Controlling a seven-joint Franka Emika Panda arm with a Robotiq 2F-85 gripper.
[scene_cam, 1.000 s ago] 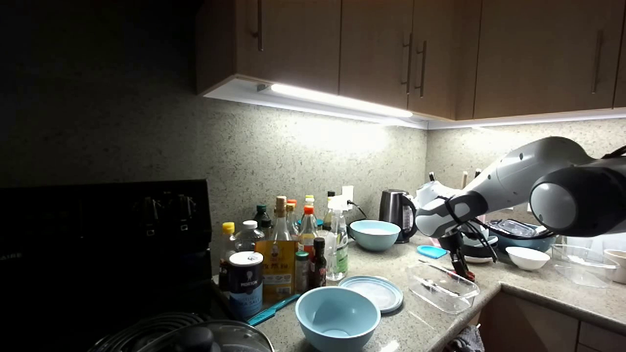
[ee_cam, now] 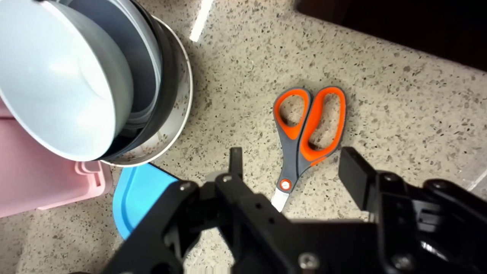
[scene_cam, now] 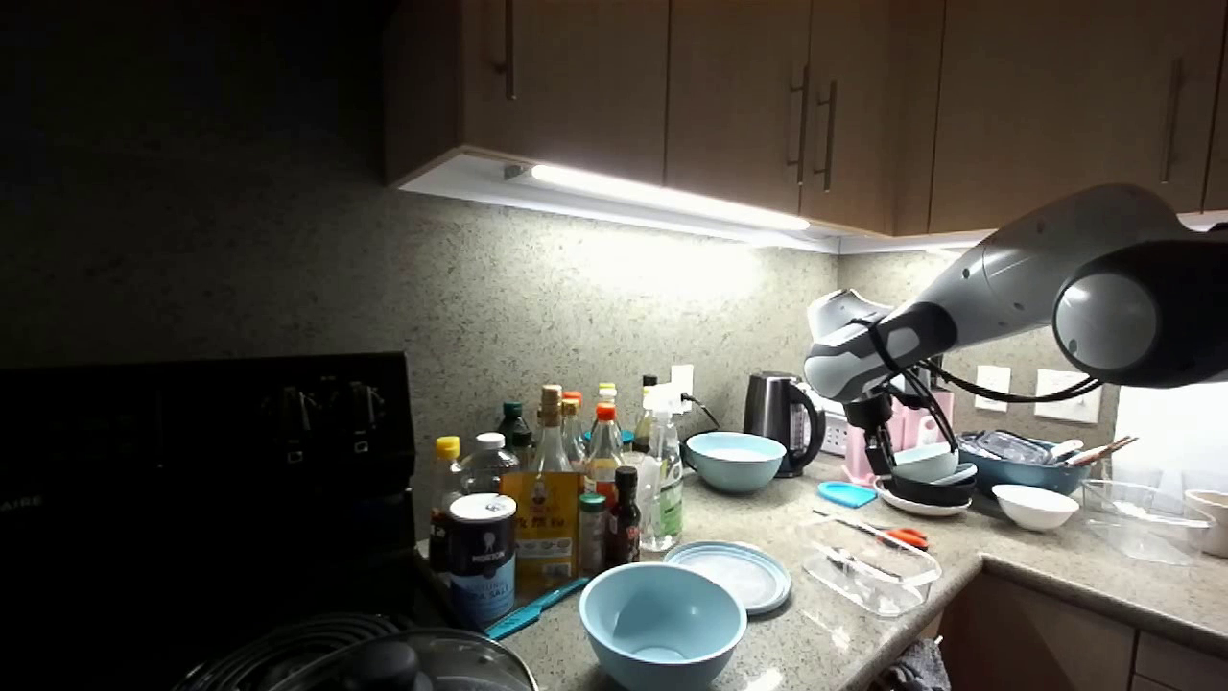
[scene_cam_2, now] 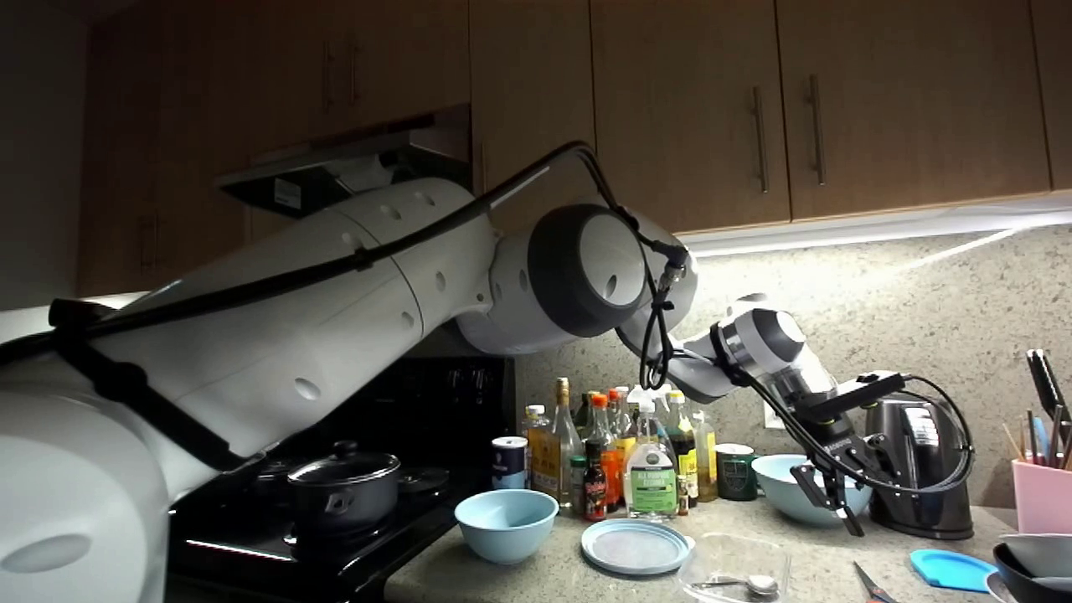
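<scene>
Orange-and-grey scissors lie on the speckled counter in the wrist view, handles toward the top and blades running down behind my gripper. My gripper is open, its two black fingers apart with nothing held between them. The scissors lie below, seen through the gap. In exterior view 1 the gripper hangs above the counter, and the scissors' orange handles rest beneath and to its right. Much of the blades is hidden in the wrist view.
Stacked bowls, a pink container and a blue lid lie close by. A clear tray holding utensils sits in front of the scissors. A kettle and blue bowl stand behind. The counter's front edge is near.
My gripper has risen from down at the scissors and shifted slightly left in exterior view 1. The scissors now lie uncovered on the counter.
</scene>
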